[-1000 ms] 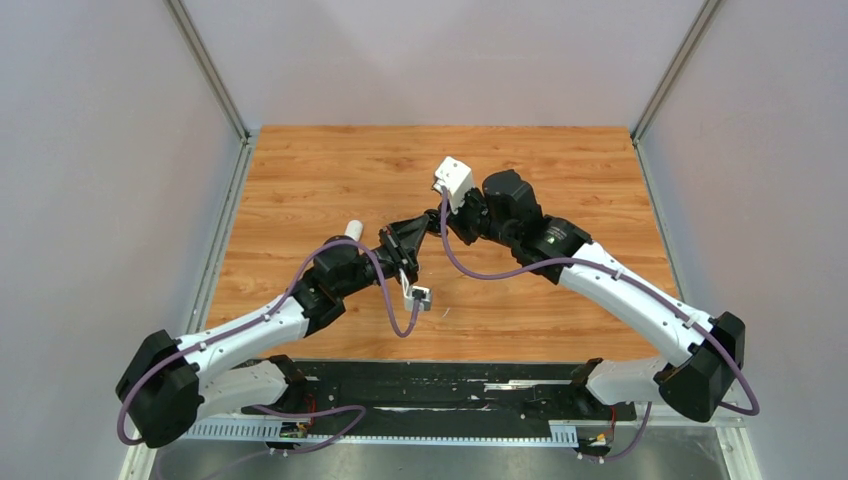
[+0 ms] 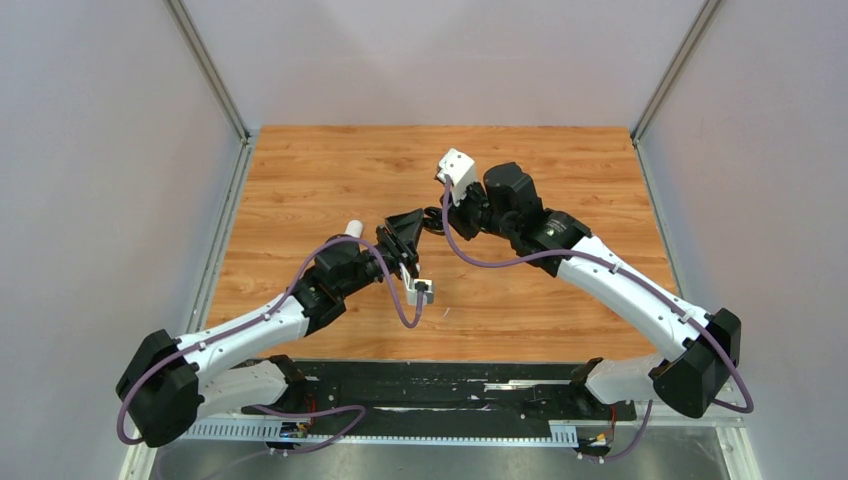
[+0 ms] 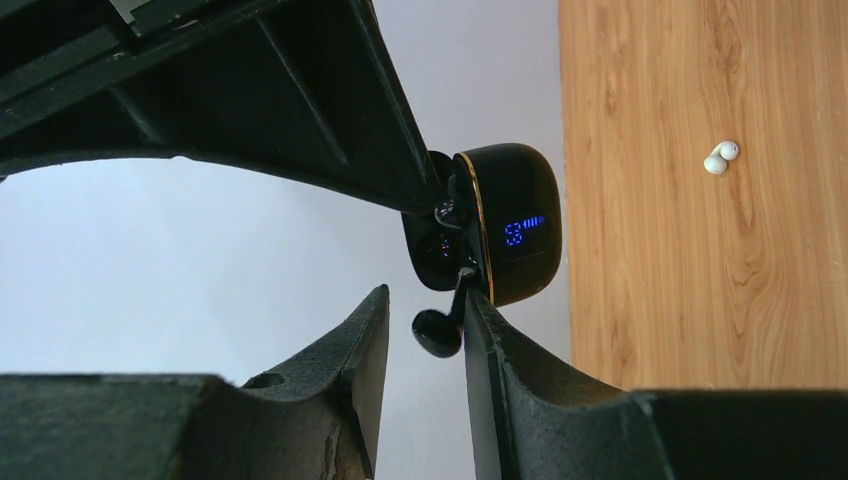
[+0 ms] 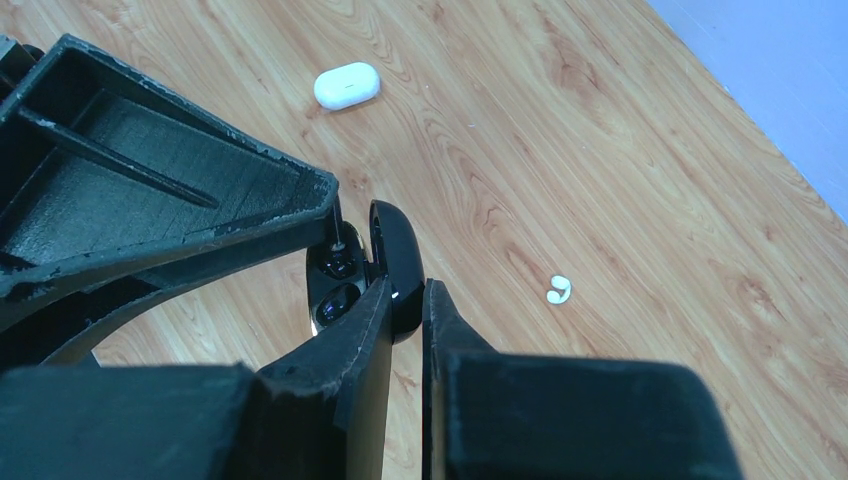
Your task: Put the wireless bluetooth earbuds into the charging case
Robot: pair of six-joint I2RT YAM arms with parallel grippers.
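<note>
In the right wrist view the black charging case [image 4: 397, 255] stands with its lid raised, gripped by my right gripper. The left wrist view shows the same case [image 3: 518, 222] from the lid side, with a lit blue display. My left gripper is part open close to the case, its fingers apart. A black earbud [image 3: 437, 333] shows between those fingers, its stem by the right-hand fingertip and reaching toward the case. Whether the stem sits in a slot cannot be told. From above, both grippers meet over the table and hide most of the case.
A white case [image 4: 347, 86] lies on the wooden table. Small white earbuds [image 4: 558, 290] lie elsewhere on it, clear of both arms. Grey walls [image 2: 450, 60] enclose the table at the back and sides. The table's right part is bare.
Seen from above, my left gripper has shifted slightly to the left, opening a small gap beside the right gripper. The right arm has moved only a little.
</note>
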